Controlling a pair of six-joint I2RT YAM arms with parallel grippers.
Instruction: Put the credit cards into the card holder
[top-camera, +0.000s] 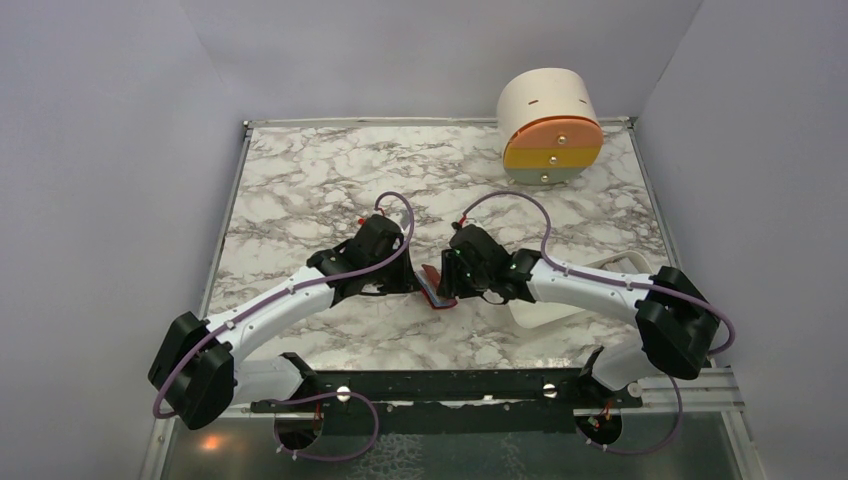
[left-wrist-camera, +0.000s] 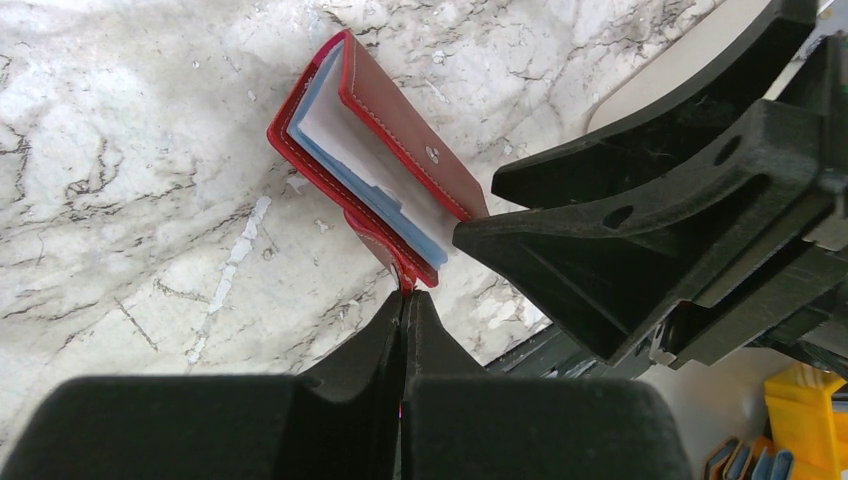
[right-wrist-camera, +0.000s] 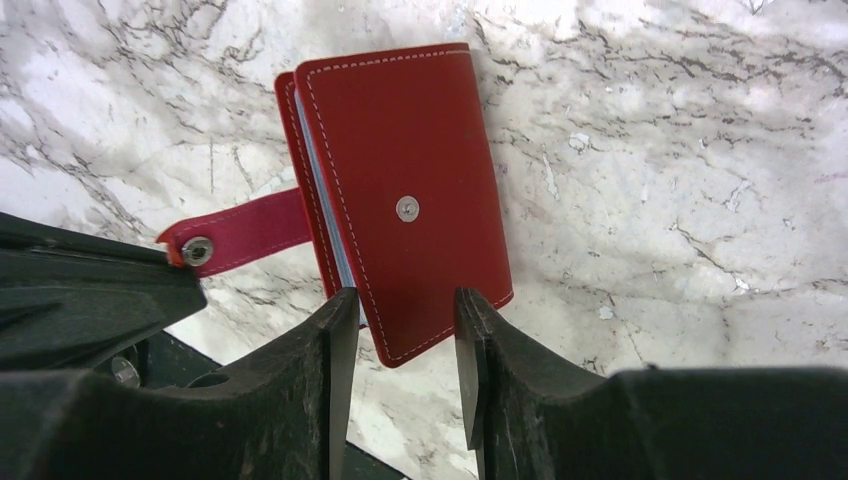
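The red card holder is held by its snap strap, with my left gripper shut on the strap's end. In the left wrist view the holder's two covers stand slightly apart, with pale blue and white layers between them; whether these are cards or pockets, I cannot tell. My right gripper is part open at the holder's lower edge. One of its fingertips comes close to the cover's corner in the left wrist view. Seen from the top, both grippers partly hide the holder.
A white bin lies under the right forearm. At the back right stands a rounded cabinet with coloured drawers. The left and back of the marble table are otherwise clear.
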